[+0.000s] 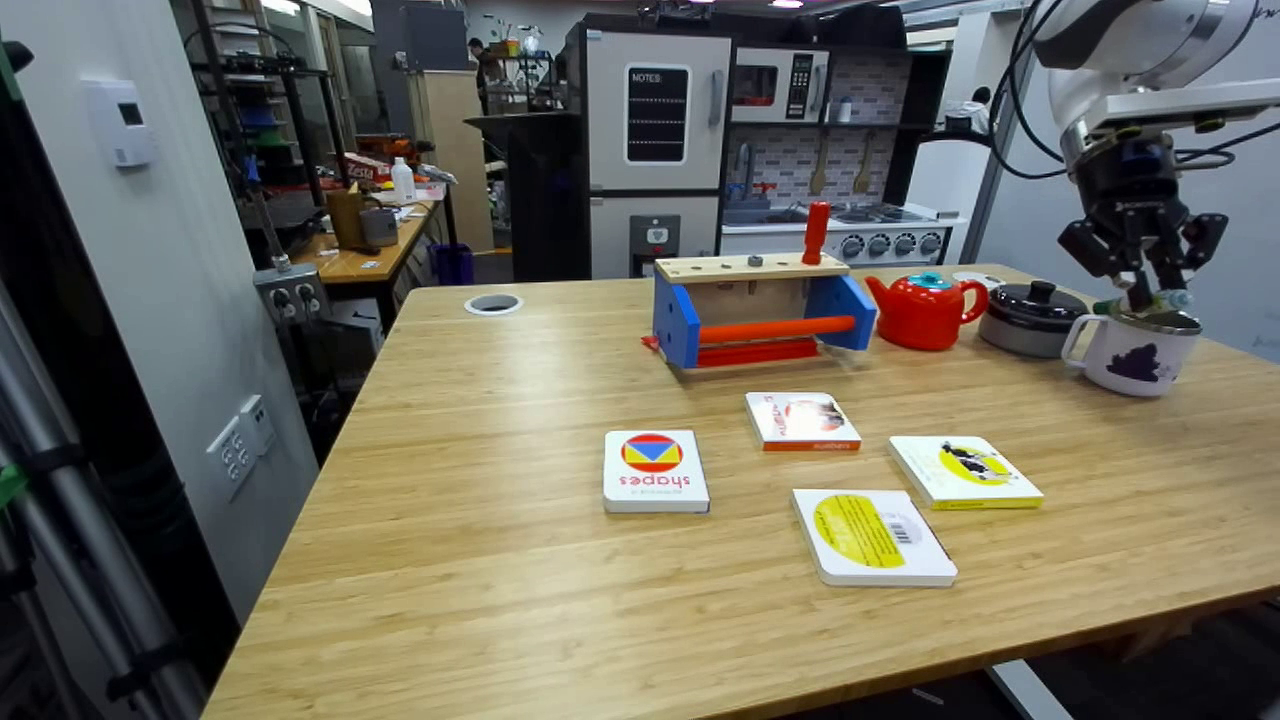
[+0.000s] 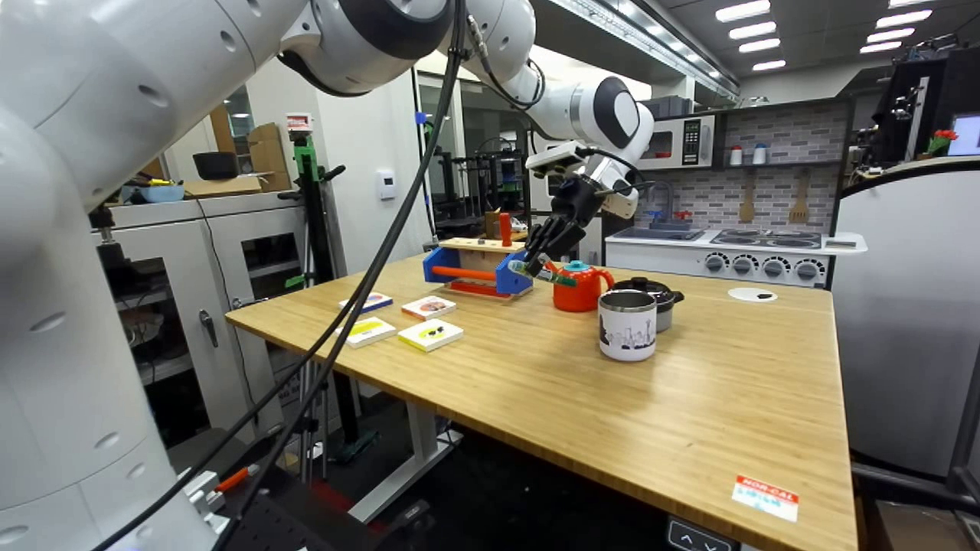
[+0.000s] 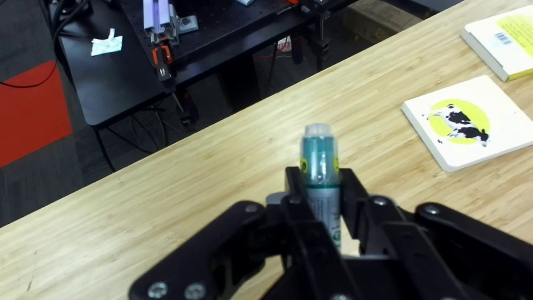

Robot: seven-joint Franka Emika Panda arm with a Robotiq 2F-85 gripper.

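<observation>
A marker-like tube (image 3: 320,155) with a clear teal-green end and a white label is held in my gripper, which is shut on it, one dark finger on each side. In exterior view 1 the gripper (image 1: 1154,298) overlaps the rim of a white mug (image 1: 1134,356). Exterior view 2 shows the gripper (image 2: 535,265) raised above the table and to the left of that mug (image 2: 627,325), apart from it, in front of the red teapot (image 2: 576,288). The mug's inside is partly visible.
A dark-lidded pot (image 1: 1033,317) stands beside the mug. Left of the teapot is a blue-sided wooden toy bench (image 1: 764,314). Several small board books, including a cow book (image 1: 967,472) and a shapes book (image 1: 655,472), lie mid-table. The table's left part is clear.
</observation>
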